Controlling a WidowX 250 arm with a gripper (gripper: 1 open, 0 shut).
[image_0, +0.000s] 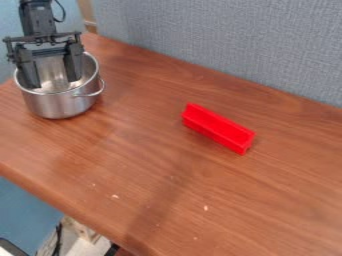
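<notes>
My black gripper (51, 72) is at the upper left, its fingers apart and reaching down into a steel pot (60, 101) with a wire handle. Something pale shows between the fingers, though I cannot tell whether it is an object or the pot's inside. A long red block (218, 129) lies on the wooden table right of centre.
The wooden table (174, 200) is clear apart from the pot and the block. A grey padded wall (227, 40) runs along the back. The table's left edge drops to a blue area at the lower left.
</notes>
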